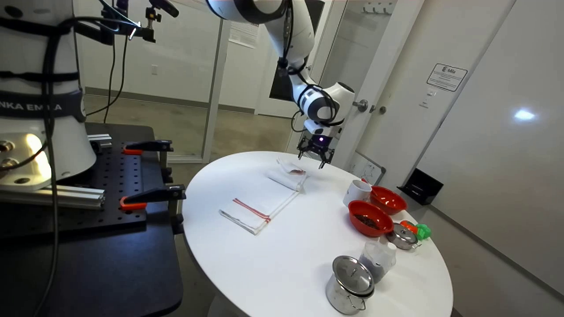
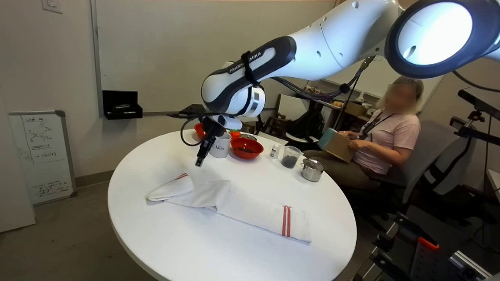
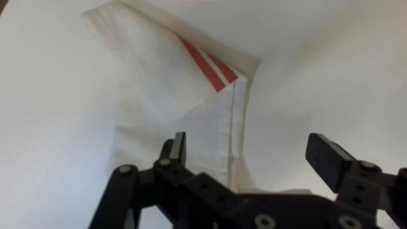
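Note:
A white towel (image 1: 268, 203) with red stripes lies on the round table. In exterior view 2 its striped end (image 2: 295, 224) is flat, while the opposite end of the towel (image 2: 175, 189) is folded over and bunched. From above, the wrist view shows that folded corner of the towel (image 3: 164, 76), its two red stripes facing up. My gripper (image 1: 313, 161) hovers over the table near this folded end, not touching the cloth. Its fingers stand wide apart, with empty space between them; in the wrist view the gripper has the towel's edge below the gap.
A white mug (image 2: 220, 145) and a red bowl (image 2: 247, 148) stand close beyond my gripper. Another red bowl (image 1: 388, 200), a lidded pot (image 1: 350, 285) and a clear container (image 1: 378, 260) line the same side. A person (image 2: 391, 126) sits beyond the table.

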